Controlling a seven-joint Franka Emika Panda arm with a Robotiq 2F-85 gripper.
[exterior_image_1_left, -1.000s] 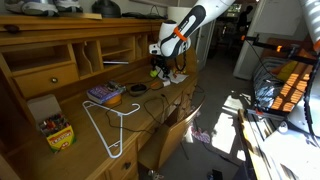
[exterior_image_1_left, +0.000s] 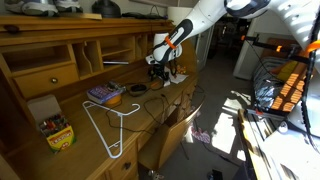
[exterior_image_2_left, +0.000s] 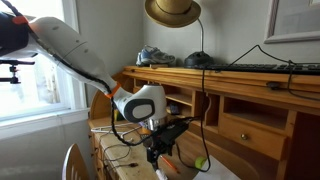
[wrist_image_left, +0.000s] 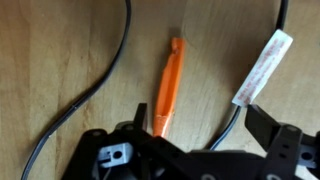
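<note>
In the wrist view, a slim orange marker-like object (wrist_image_left: 169, 88) lies on the wooden desktop. Its near end reaches down between the spread fingers of my gripper. The fingers stand open, one finger on each side, and nothing is gripped. My gripper (exterior_image_1_left: 157, 72) points down over the far end of the desk in the first exterior view. From the other side, the second exterior view shows my gripper (exterior_image_2_left: 162, 158) low over the desk, with an orange patch (exterior_image_2_left: 169, 164) beside it.
A black cable (wrist_image_left: 98, 88) curves left of the orange object; another, with a white label (wrist_image_left: 264, 67), runs on the right. A green item (exterior_image_2_left: 201, 162) lies nearby. Along the desk are a white hanger (exterior_image_1_left: 102, 132), a purple item (exterior_image_1_left: 102, 95) and a crayon box (exterior_image_1_left: 57, 130).
The arm has shifted slightly toward the left of the first exterior view, and my gripper has come lower over the far end of the desk. The other desk items have not moved.
</note>
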